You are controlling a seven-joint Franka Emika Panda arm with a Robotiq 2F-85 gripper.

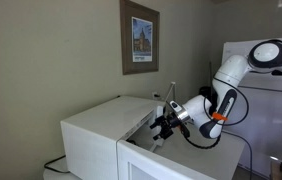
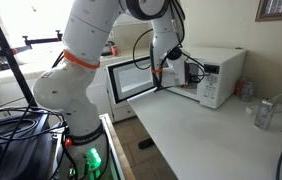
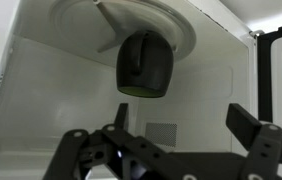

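In the wrist view a dark mug (image 3: pixel 145 64) with its handle facing the camera rests on the round glass turntable (image 3: pixel 181 42) inside a microwave. The white microwave (image 1: pixel 93 135) has its door (image 1: pixel 151 164) swung open in exterior view 1. My gripper is open, its two dark fingers far apart at the bottom of the wrist view, with nothing between them. The mug lies ahead of the fingers, clear of both. In exterior view 1 the gripper is at the microwave's open front.
The open door (image 2: pixel 131 80) stands out to the side of the microwave in exterior view 2. Cavity walls (image 3: pixel 61 85) lie close around the gripper. A silver drink can stands on the white table (image 2: pixel 186 135), whose front part is bare.
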